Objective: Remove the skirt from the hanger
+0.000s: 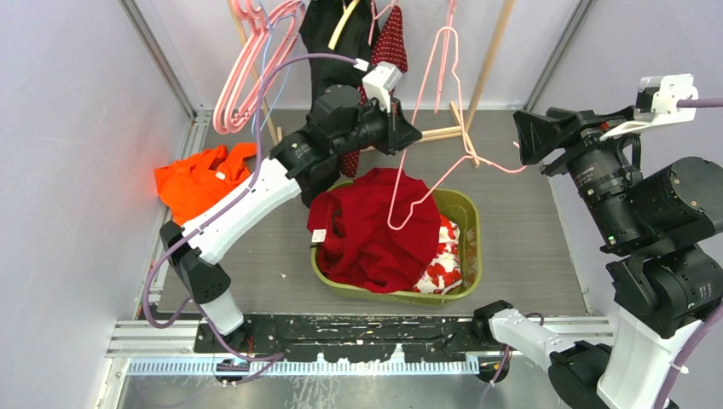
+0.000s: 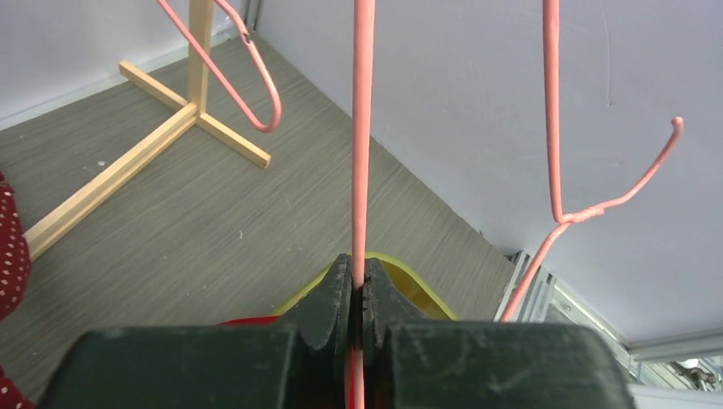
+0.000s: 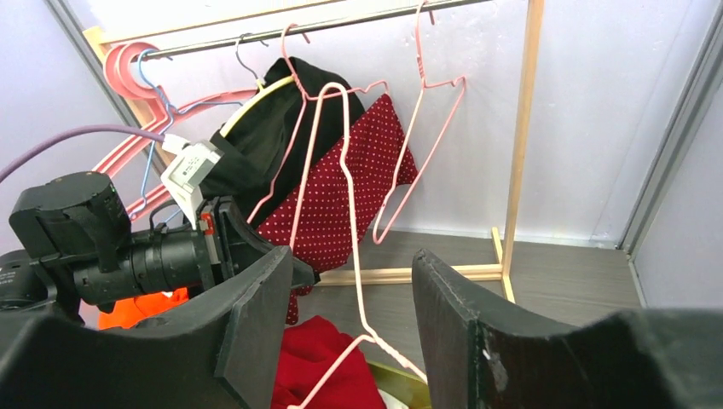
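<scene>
My left gripper (image 1: 401,136) is shut on the wire of a bare pink hanger (image 2: 361,128), held in the air above the bin. In the right wrist view this hanger (image 3: 356,239) stands in front of my right gripper. My right gripper (image 1: 530,141) is open, beside the hanger's right end, with nothing held. A bundle of red cloth (image 1: 371,230) lies in the olive bin (image 1: 469,256), next to white cloth with red pattern (image 1: 439,268). I cannot tell which garment is the skirt.
Dark clothing (image 3: 230,162), a red dotted cloth (image 3: 332,204) and several hangers hang on the rail (image 3: 358,20) at the back. A wooden stand (image 2: 136,170) rests on the floor. Orange cloth (image 1: 196,183) lies left of the bin.
</scene>
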